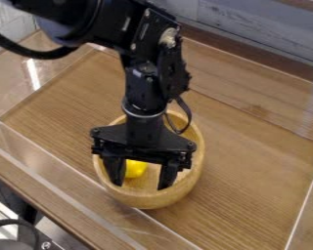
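My black gripper (142,166) hangs down inside a round wooden bowl (150,198), its two fingers apart. Between them, toward the left one, a small yellow object (136,167) lies in the bowl, partly hidden by the gripper. I cannot tell whether a finger touches it.
The bowl stands near the front left edge of a wooden table (250,166). Bare tabletop stretches to the right and behind on the left. A pale wall (270,39) runs along the back, and cables show at the lower left.
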